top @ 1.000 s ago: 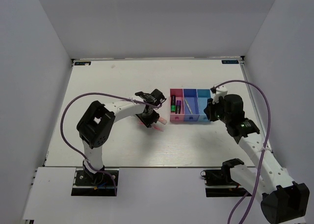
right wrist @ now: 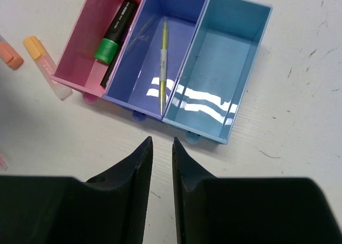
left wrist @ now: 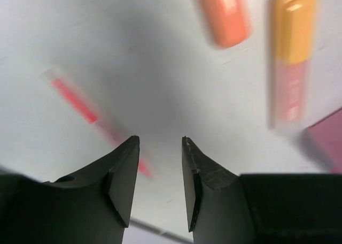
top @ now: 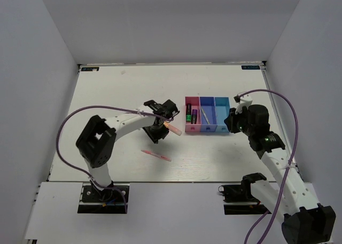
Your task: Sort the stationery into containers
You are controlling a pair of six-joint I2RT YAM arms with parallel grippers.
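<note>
My left gripper (top: pixel 156 137) is over the table among loose stationery, fingertips slightly apart, holding nothing visible. The left wrist view, blurred, shows a red pen (left wrist: pixel 80 102), an orange item (left wrist: pixel 224 16) and an orange-capped highlighter (left wrist: pixel 291 46). My right gripper hangs beside the bins, fingertips slightly apart and empty. The pink bin (right wrist: pixel 72 70) holds a green-banded black marker (right wrist: pixel 115 30) and another dark item; the middle blue bin (right wrist: pixel 131 83) holds a yellow pen (right wrist: pixel 163 62); the light blue bin (right wrist: pixel 224 46) is empty.
The bins stand joined at the back right of the white table. Bare table lies behind and left of my left arm and in front of the bins. A purple cable arches over each arm.
My left gripper has moved slightly left and toward the front. The red pen lies farther left and toward the front, more uncovered. The right arm has shifted slightly.
</note>
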